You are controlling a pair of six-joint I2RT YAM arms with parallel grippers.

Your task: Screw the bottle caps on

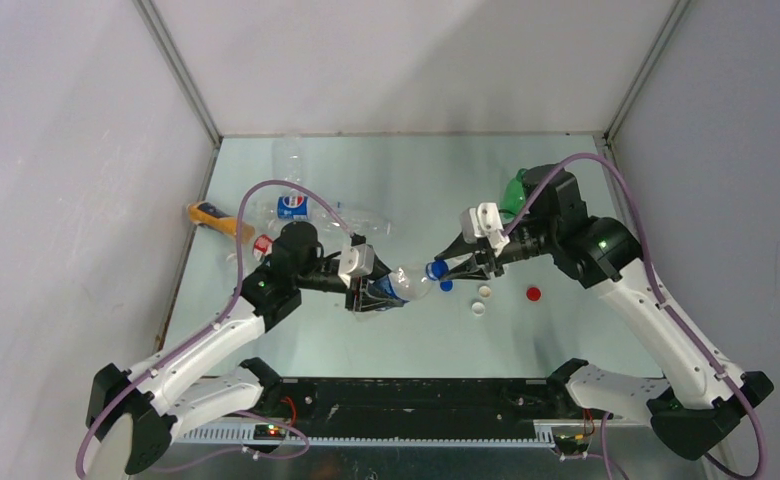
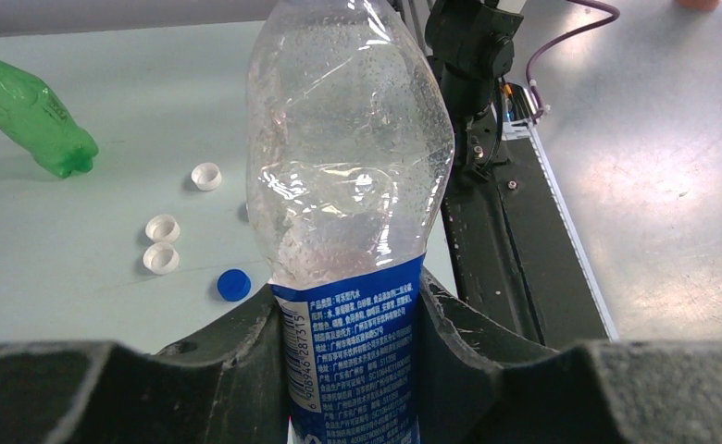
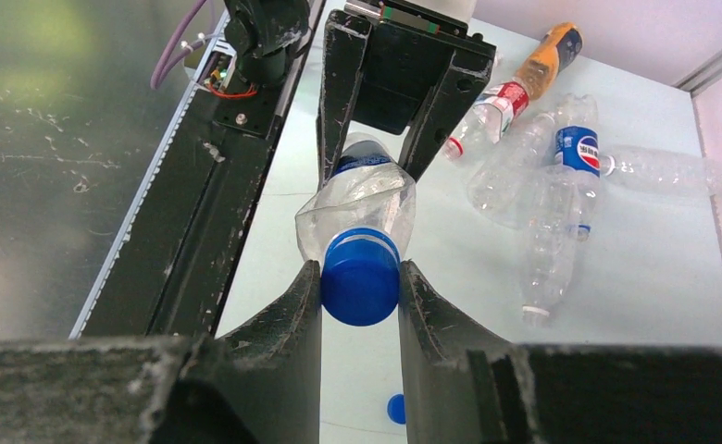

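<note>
My left gripper [image 1: 378, 294] is shut on a clear bottle with a blue label [image 2: 346, 351]; the bottle lies roughly horizontal above the table, its neck toward the right arm. My right gripper is shut on a blue cap [image 3: 358, 287] at that bottle's mouth; whether it is threaded on cannot be seen. Loose caps lie on the table: a red one [image 1: 533, 293], white ones [image 2: 161, 257] and a blue one [image 2: 233, 285].
Several bottles lie at the back left, including a Pepsi-labelled one [image 3: 576, 148] and an orange one [image 1: 206, 215]. A green bottle lies at the back right. The front middle of the table is mostly clear.
</note>
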